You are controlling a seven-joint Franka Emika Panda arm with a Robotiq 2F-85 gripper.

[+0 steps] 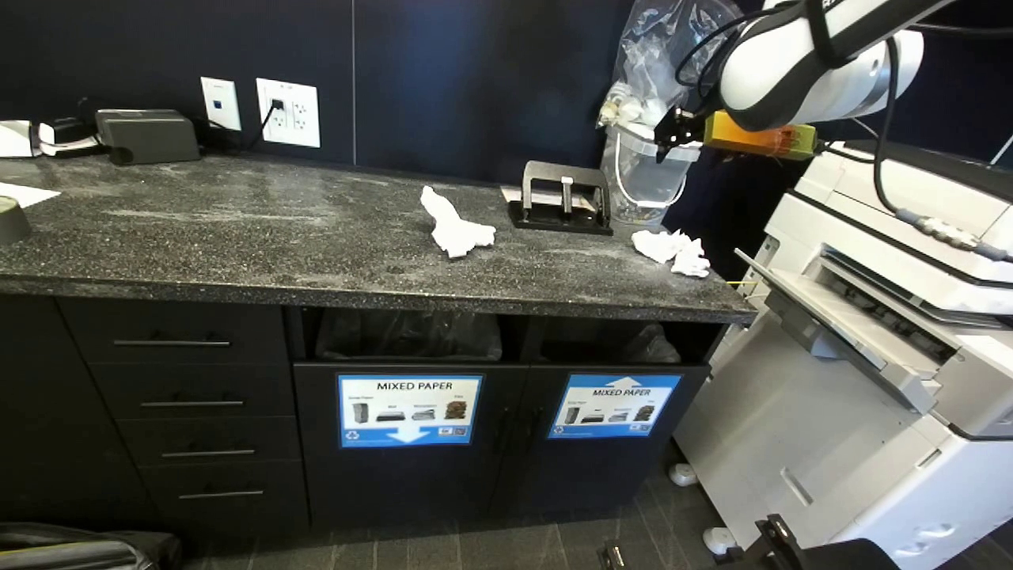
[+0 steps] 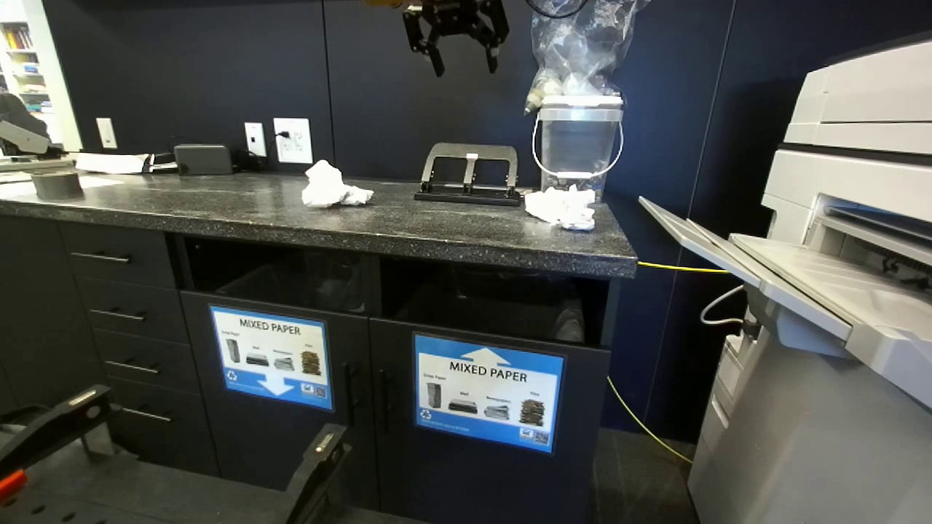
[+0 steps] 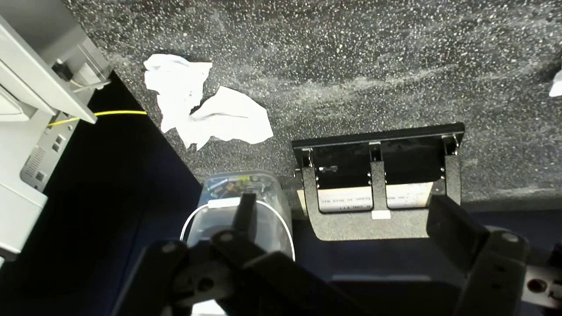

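Observation:
My gripper (image 2: 464, 68) hangs open high above the counter, with nothing between its fingers; in the wrist view its dark fingers (image 3: 245, 216) spread at the lower edge. One crumpled white paper (image 2: 559, 208) lies near the counter's right end, in front of a clear bucket (image 2: 578, 144). Another crumpled white paper (image 1: 457, 226) rests farther left on the counter. Between the two, toward the wall, stands a black and grey hole punch (image 1: 562, 199). Both papers are well below the gripper and apart from it.
A filled plastic bag (image 2: 581, 52) sits on top of the bucket. The grey printer (image 1: 855, 285) stands beyond the counter's right edge. Below the counter (image 1: 237, 233) are two open bin slots above "MIXED PAPER" signs. The counter's middle left is clear.

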